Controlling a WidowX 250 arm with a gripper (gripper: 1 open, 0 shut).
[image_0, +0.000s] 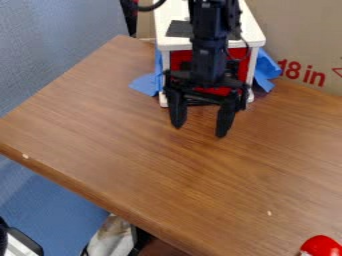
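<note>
My black gripper (201, 120) hangs at the top centre, its two fingers pointing down over the wooden table (147, 180), apart with nothing visible between them. Behind it stands a white frame (174, 15) with a red panel (234, 58), taped to the table with blue tape (144, 82). The gripper hides much of the frame's lower part.
A red rounded object (322, 247) sits at the bottom right edge. A cardboard sheet (305, 35) stands at the back right. The middle and left of the tabletop are clear; its front left edge drops to a blue surface (40, 200).
</note>
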